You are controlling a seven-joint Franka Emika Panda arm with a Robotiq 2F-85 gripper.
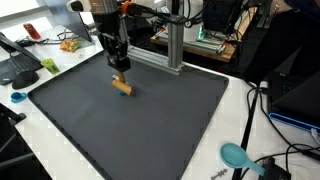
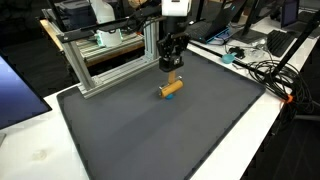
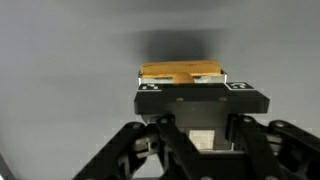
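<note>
An orange, wood-coloured block (image 2: pixel 171 89) lies low over the dark mat, with a short upright orange piece rising from its middle. My gripper (image 2: pixel 172 72) points down, shut on that upright part. In exterior view 1 the same orange block (image 1: pixel 122 87) sits just under the fingers, near the mat's far edge. Something small and blue (image 2: pixel 170 97) shows beneath the block's near side. From the wrist, the block's orange top (image 3: pixel 180 70) appears beyond the black fingertips, which hide the part between them. Whether the block touches the mat cannot be told.
The dark mat (image 1: pixel 130 130) is bare around the block. Behind the arm stands a metal frame (image 2: pixel 115 72). A teal round object (image 1: pixel 237 156) lies at the near right, off the mat, and cables (image 2: pixel 265 68) lie beyond the mat's far right side.
</note>
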